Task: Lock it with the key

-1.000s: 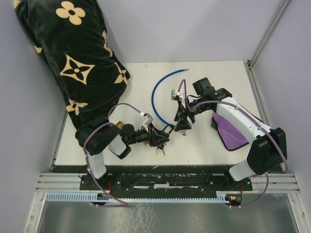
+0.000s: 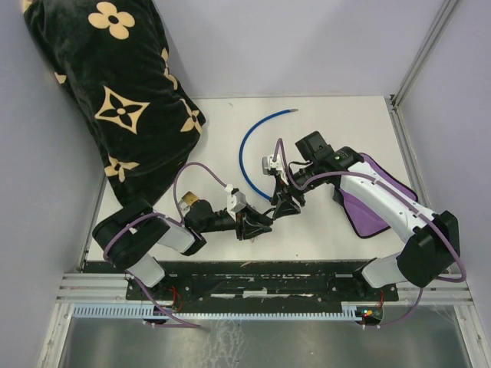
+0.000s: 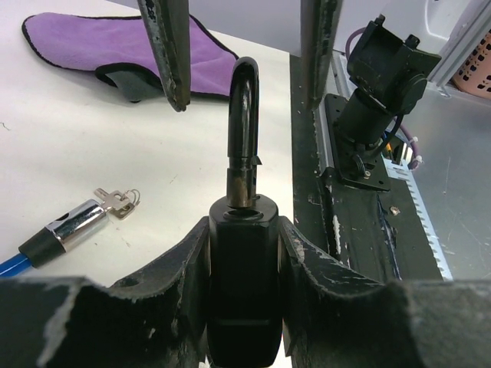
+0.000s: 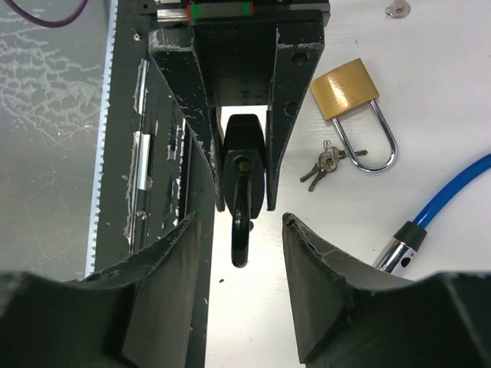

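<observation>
My left gripper (image 2: 257,222) is shut on a black hooked object (image 3: 244,284), a bent dark bar rising from its body. My right gripper (image 2: 284,201) stands part open just beside that bar, its fingers either side of it, apparently not touching. In the right wrist view a brass padlock (image 4: 341,88) with open-looking steel shackle lies on the table near a bunch of keys (image 4: 328,161). A single key (image 3: 115,202) lies by the metal end of the blue cable (image 3: 15,264).
A purple pouch (image 2: 368,215) lies at the right of the white table. A black patterned cushion (image 2: 115,107) fills the back left. The blue cable curves across the middle. A dark front edge (image 3: 307,199) borders the table.
Both grippers have moved slightly: the left one toward the front and right, the right one leftward, closer to the held black object.
</observation>
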